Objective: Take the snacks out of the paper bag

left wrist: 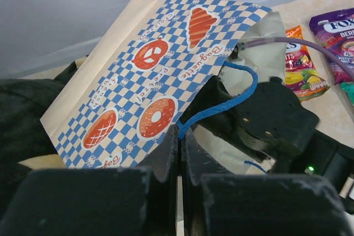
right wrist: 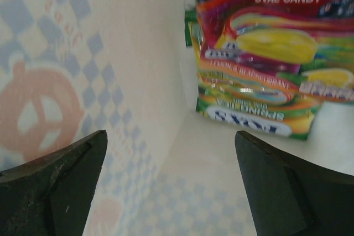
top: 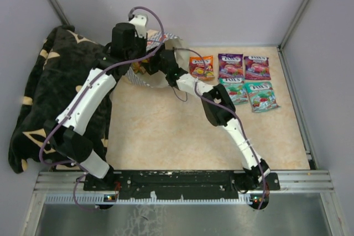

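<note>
The checkered paper bag (left wrist: 149, 84) lies on its side at the table's back left, its mouth facing right. My left gripper is shut on the bag's thin blue handle (left wrist: 228, 105) above the opening. Through the mouth reaches my right gripper, open and with nothing between its fingers. Ahead of it inside the bag are a red fruit candy pack (right wrist: 276, 31) and a yellow-green pack (right wrist: 260, 111) beneath it. From the top, the arms hide most of the bag's contents.
Right of the bag lie an orange pack (top: 201, 67), two purple packs (top: 230, 66) and two teal packs (top: 261, 96). A dark blanket (top: 47, 98) is at left. The front of the table (top: 166, 136) is clear.
</note>
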